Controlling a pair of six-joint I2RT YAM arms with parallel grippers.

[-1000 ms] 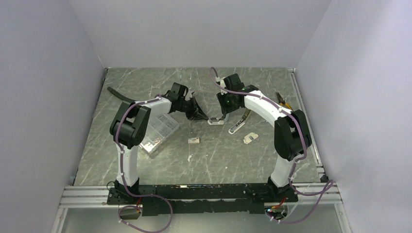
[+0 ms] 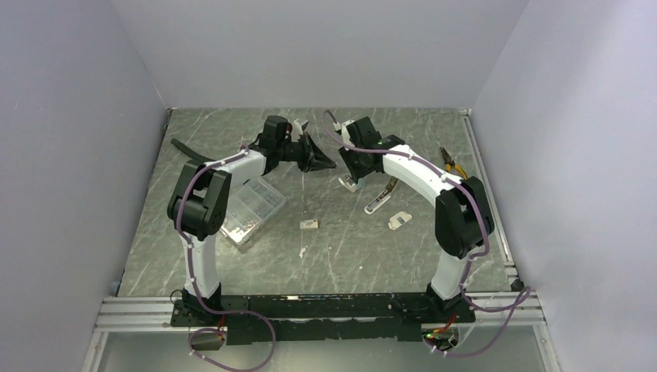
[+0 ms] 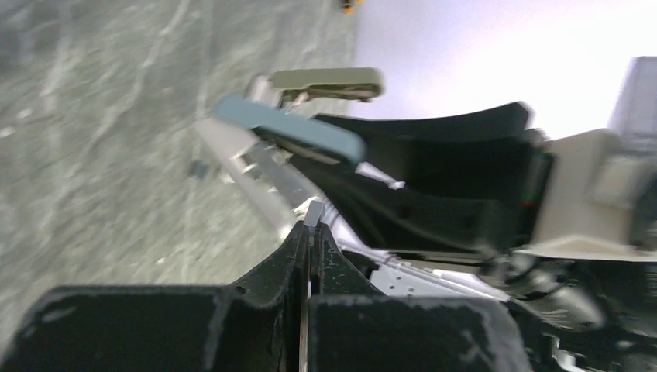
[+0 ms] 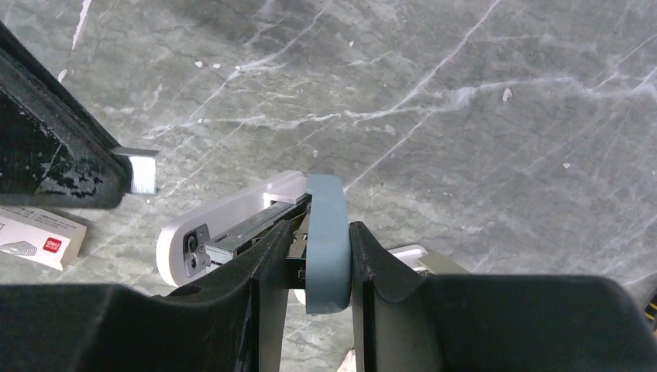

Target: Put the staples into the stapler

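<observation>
A white stapler with a pale blue-grey top (image 4: 329, 236) stands opened at the middle of the table (image 2: 349, 256), my right gripper shut on its top. The white base and metal magazine show beneath. My left gripper (image 2: 331, 165) is shut on a small strip of staples, just above and left of that stapler; in the left wrist view its tips are in front of the stapler's white body (image 3: 248, 178). A small printed staple box (image 2: 309, 224) lies nearer the front.
A second stapler (image 2: 378, 203) lies to the right, with a pale card piece (image 2: 400, 221) before it. A clear compartment case (image 2: 256, 205) is at left, pliers (image 2: 457, 167) at back right. The front middle is mostly clear.
My left gripper has moved up the view, away from the stapler's end. The stapler's white base has swung to a steeper angle under my right gripper, which has shifted slightly left.
</observation>
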